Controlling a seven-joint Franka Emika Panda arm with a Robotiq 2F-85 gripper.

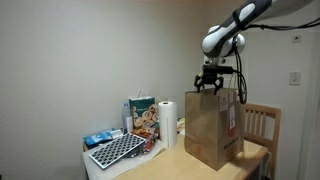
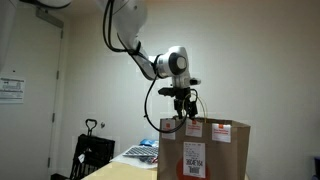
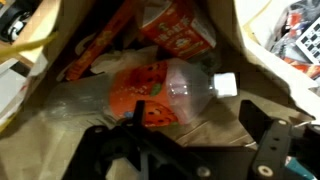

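Note:
A large brown paper bag (image 1: 210, 130) stands upright on the table, its top open. My gripper (image 1: 210, 86) points down at the mouth of the bag, near its left rim in exterior view 1. Exterior view 2 shows the same gripper (image 2: 182, 112) at the bag's rim. In the wrist view, a clear plastic bottle (image 3: 185, 90) with a white cap and an orange-red label lies inside the bag. A red carton (image 3: 178, 27) rests beside it. The fingers (image 3: 258, 122) stand wide apart along the lower edge, with nothing held between them.
White paper towels (image 1: 168, 122), a printed shopping bag (image 1: 143, 115) and a dotted tray (image 1: 117, 150) stand left of the bag. Behind it is a wooden chair (image 1: 262, 122). The table's front (image 1: 165, 166) is clear. Bag walls surround the contents closely.

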